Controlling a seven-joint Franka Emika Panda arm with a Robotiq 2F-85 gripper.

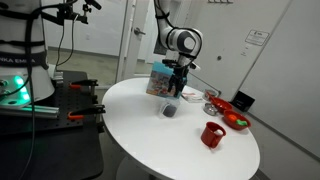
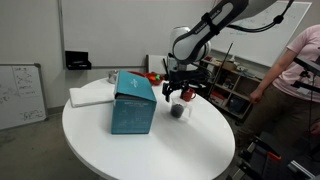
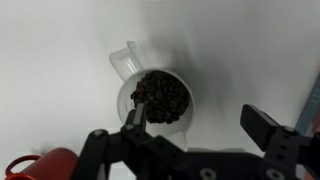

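A clear cup with a handle (image 3: 128,62) holds dark beans (image 3: 160,98) and stands upright on the white table. In exterior view 1 this cup (image 1: 168,109) sits in front of a blue box. Above the table near the cup is my gripper (image 1: 178,84), pointing down. Its dark fingers are spread apart in the wrist view, with the cup below and towards the left finger (image 3: 130,142). The gripper is open and grips nothing. A red mug (image 1: 212,136) stands nearer the table's right side; only part of it shows in the wrist view.
The tall blue box (image 2: 133,116) stands close to the arm and cup. A red bowl (image 1: 236,120) and other small items lie along the table's back edge. The front of the white table (image 1: 160,145) is clear.
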